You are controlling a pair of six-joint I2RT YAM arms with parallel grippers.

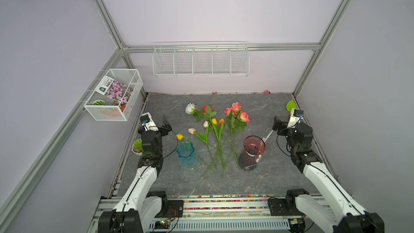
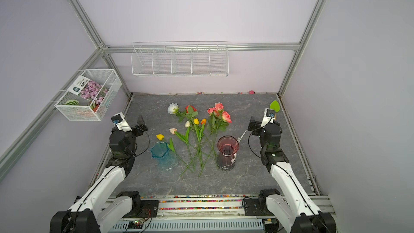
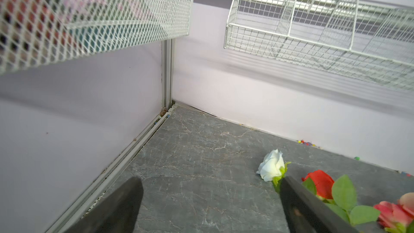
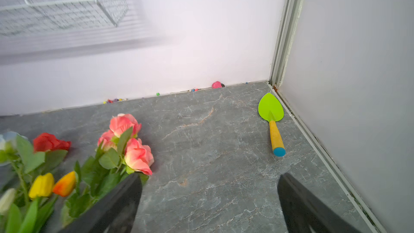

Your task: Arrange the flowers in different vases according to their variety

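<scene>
Loose flowers lie mid-table with stems toward the front: a white rose (image 1: 190,108), red rose (image 3: 320,182), pink roses (image 4: 135,155), yellow tulips (image 1: 179,137), an orange tulip (image 4: 64,183) and pale tulips (image 1: 191,131). A blue fluted vase (image 1: 186,153) stands at centre left, a dark reddish vase (image 1: 250,157) at centre right. My left gripper is open at the left side, beside the flowers, nothing between its fingers. My right gripper is open at the right side, also empty.
A green trowel (image 4: 270,107) lies at the back right. A plant pot (image 1: 137,146) sits behind the left arm. A filled mesh basket (image 1: 113,113) hangs on the left wall, an empty wire rack (image 1: 201,60) on the back wall. The back corners have free room.
</scene>
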